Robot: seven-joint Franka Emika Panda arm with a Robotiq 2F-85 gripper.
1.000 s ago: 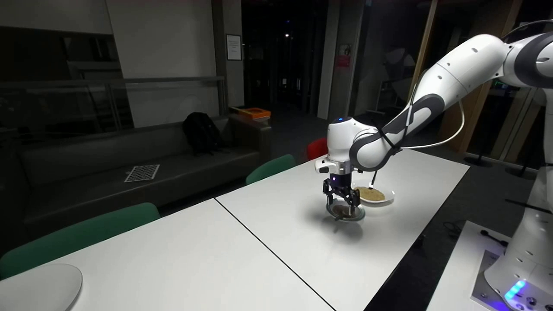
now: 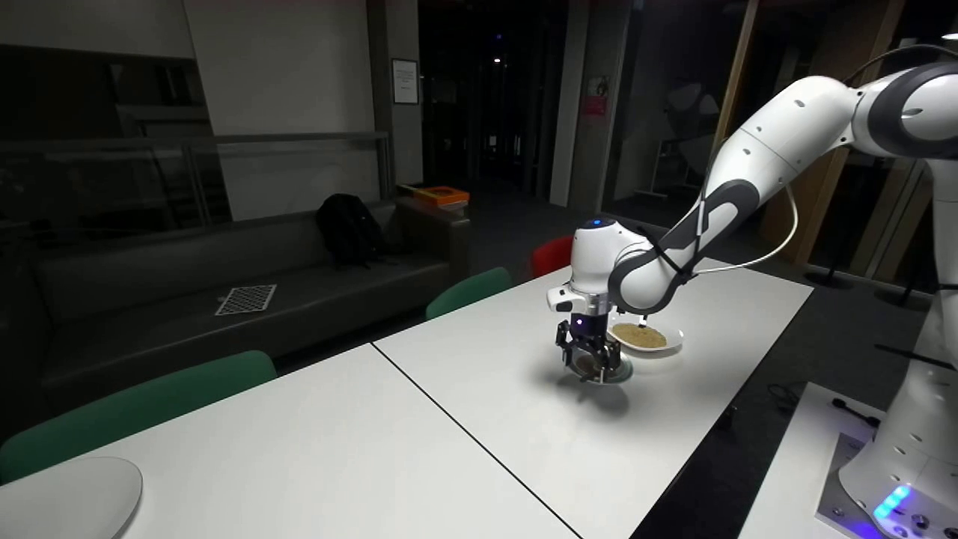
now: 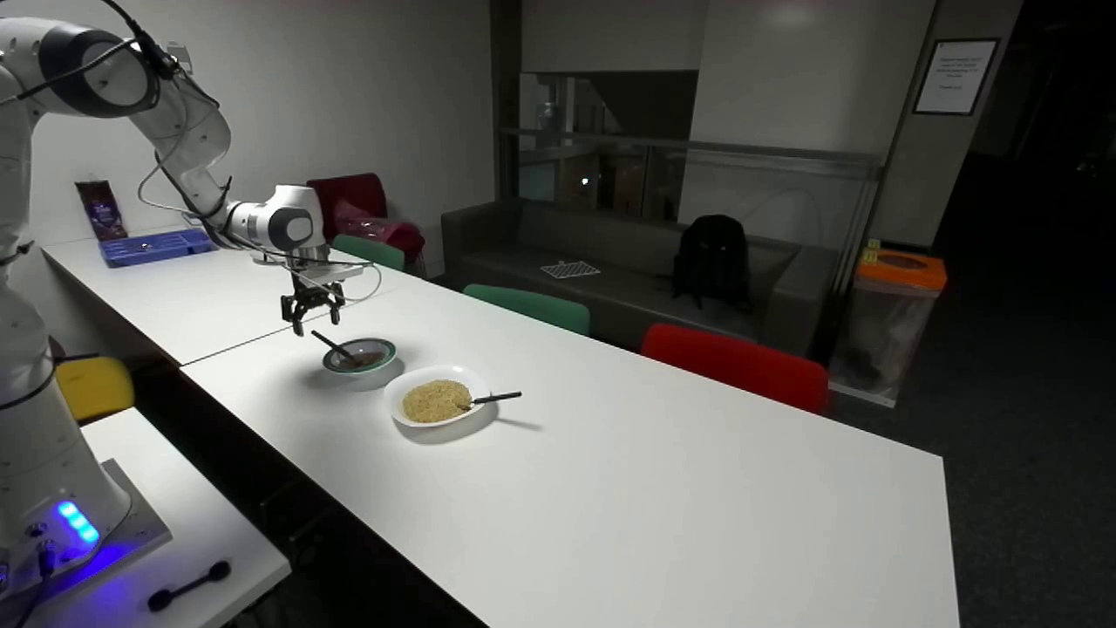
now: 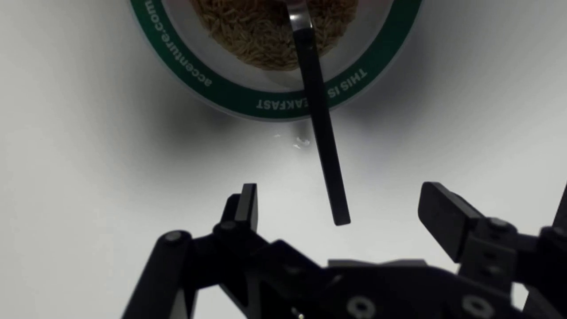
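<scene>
A green-rimmed bowl (image 4: pixel 239 101) of brown grains (image 4: pixel 255 40) fills the top of the wrist view. From it a black-handled spoon (image 4: pixel 321 119) leans out over the rim, its handle end reaching down between my fingertips without touching either. My gripper is open and empty, its black fingers (image 4: pixel 247 207) well apart on either side of the handle. Exterior view 2 has the gripper (image 3: pixel 311 323) just above and beside the small bowl (image 3: pixel 361 356). A white dish (image 3: pixel 481 382) holding tan grains and a second dark-handled spoon (image 3: pixel 497 398) stands close by.
Open white tabletop (image 3: pixel 680 492) stretches to the right in exterior view 2. A blue tray (image 3: pixel 157 247) sits at the table's far end. A white round plate (image 2: pixel 72 498) lies at the near left in exterior view 1. Chairs line the table's far side.
My arm has come down, bringing the open gripper lower and nearer the small bowl. Both the bowl and the white dish are where they were.
</scene>
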